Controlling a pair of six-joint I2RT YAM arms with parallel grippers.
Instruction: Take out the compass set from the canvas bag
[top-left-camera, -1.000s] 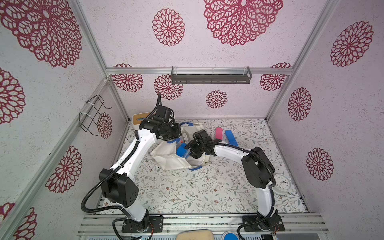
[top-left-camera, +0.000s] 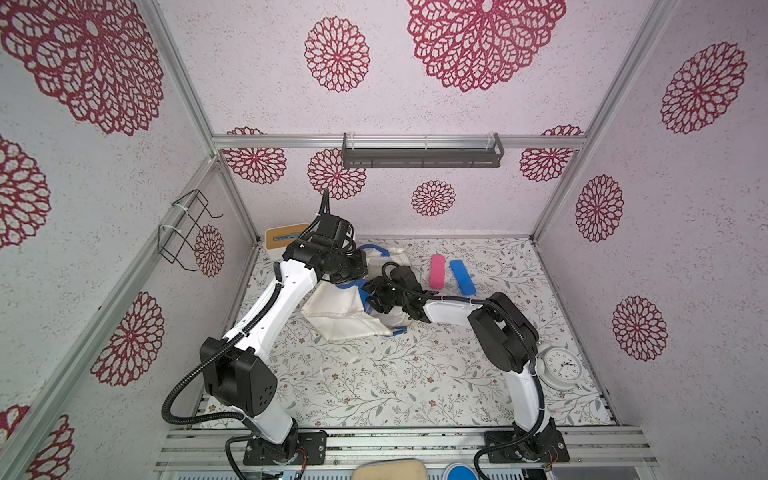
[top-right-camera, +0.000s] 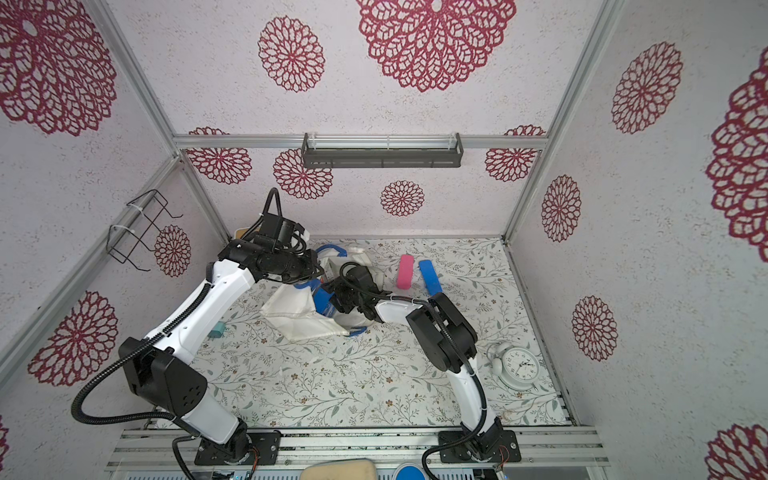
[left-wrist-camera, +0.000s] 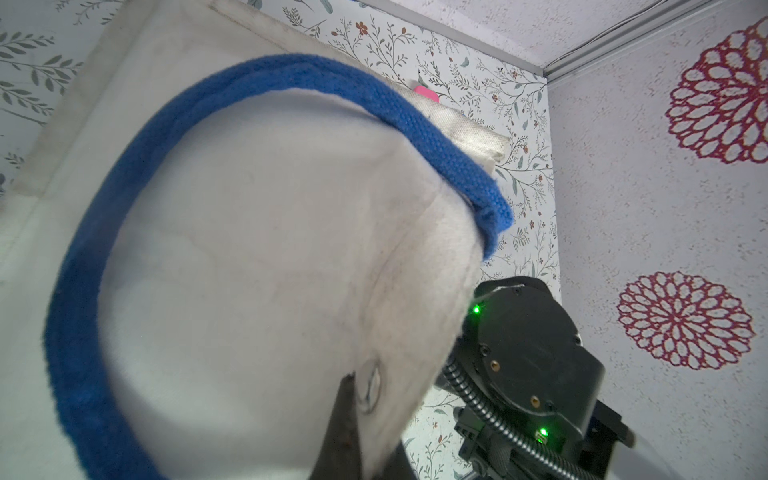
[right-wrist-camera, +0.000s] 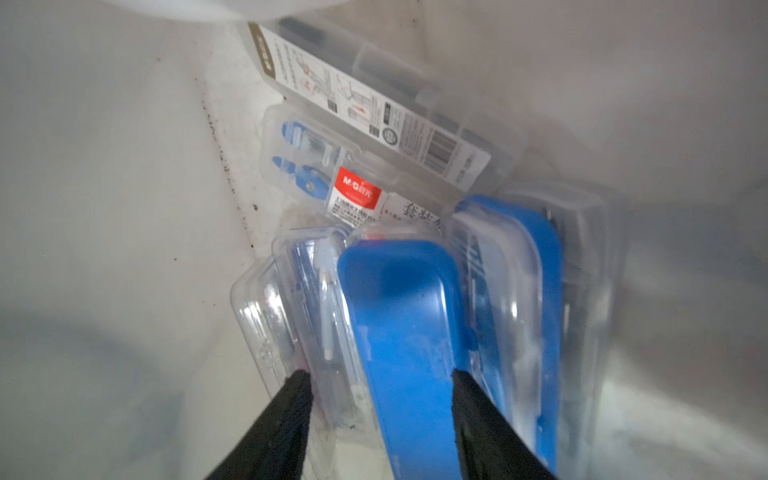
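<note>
The white canvas bag (top-left-camera: 336, 316) with blue handles lies open mid-table. My left gripper (top-left-camera: 355, 269) is above its upper edge; in the left wrist view its fingers are shut on the canvas edge (left-wrist-camera: 400, 336), by a metal eyelet. My right gripper is inside the bag, fingers apart with nothing held, over several clear plastic cases, among them a blue-backed compass set (right-wrist-camera: 404, 320) between the fingertips, a slim case (right-wrist-camera: 316, 312) and a labelled box (right-wrist-camera: 376, 104).
A pink case (top-left-camera: 437, 272) and a blue case (top-left-camera: 462, 277) lie behind right, a clock (top-left-camera: 563, 367) at the right, a wooden tray (top-left-camera: 280, 236) at back left. A shelf (top-left-camera: 421, 159) hangs on the back wall. The front table is clear.
My right gripper has moved slightly left, further into the bag, and its arm has shifted with it. The left arm has moved slightly rightward.
</note>
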